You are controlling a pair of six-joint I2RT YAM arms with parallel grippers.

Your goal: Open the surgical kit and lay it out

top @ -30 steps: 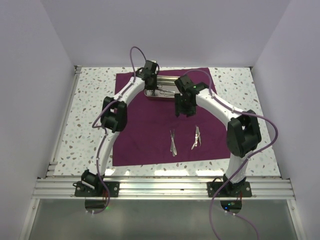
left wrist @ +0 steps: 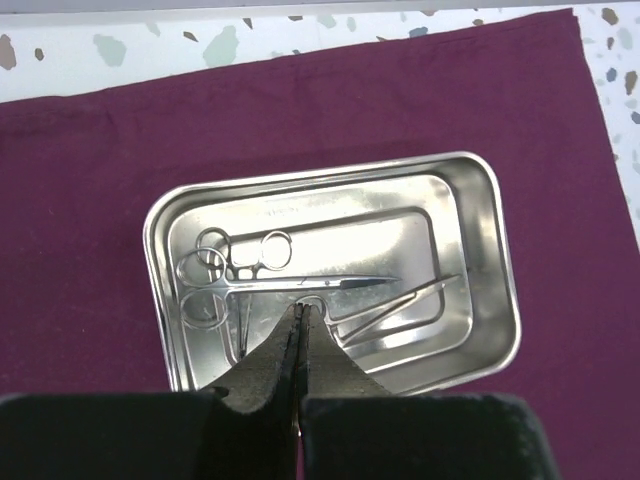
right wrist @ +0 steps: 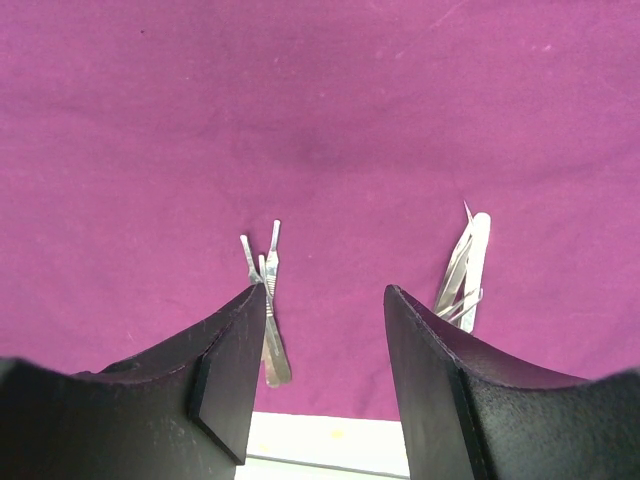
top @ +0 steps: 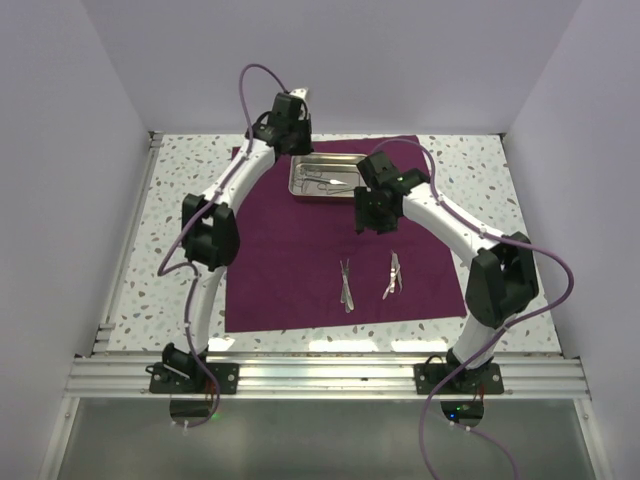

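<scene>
A steel tray (left wrist: 481, 230) at the back of the purple cloth (top: 280, 270) holds scissors (left wrist: 310, 283) and other ring-handled instruments. My left gripper is shut above the tray, nothing visible between its fingers. My right gripper stands open over the cloth, in front of the tray's right part. On the front of the cloth lie two groups of flat instruments: slim handles (right wrist: 276, 350) in the middle and tweezer-like pieces (right wrist: 475, 260) to the right.
The speckled table (top: 160, 260) shows around the cloth. The cloth's left front is clear, as is the space between the tray and the two groups.
My left gripper has moved up toward the back and slightly left, uncovering more of the tray. My right arm has shifted slightly right since a second ago.
</scene>
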